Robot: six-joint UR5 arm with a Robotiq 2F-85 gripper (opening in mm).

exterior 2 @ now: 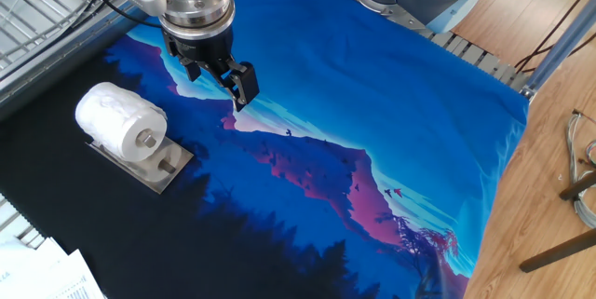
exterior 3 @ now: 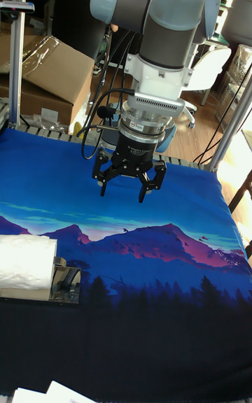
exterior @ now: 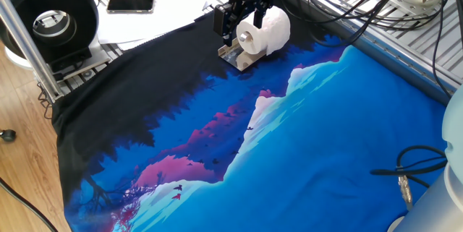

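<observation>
A white paper roll [exterior 2: 116, 120] sits on a shiny metal holder [exterior 2: 169, 168], its rod end poking out of the core. The same roll [exterior: 269, 31] is partly covered by my gripper [exterior: 242, 32] in the first exterior view. Seen from the second exterior view, the gripper [exterior 2: 216, 87] hangs to the right of the roll, apart from it. Its black fingers [exterior 2: 246, 87] are spread, with nothing between them. In the third view, the open gripper [exterior 3: 124, 191] points down above the cloth, while the roll [exterior 3: 26, 261] lies at the left edge.
A cloth [exterior: 325, 145] with a mountain print covers the table, mostly bare. A phone [exterior: 131, 4] and papers [exterior: 163, 19] lie behind it, near a black spool [exterior: 49, 22]. Loose cables [exterior: 362, 16] run along the back right. A cardboard box [exterior 3: 56, 78] stands beyond the table.
</observation>
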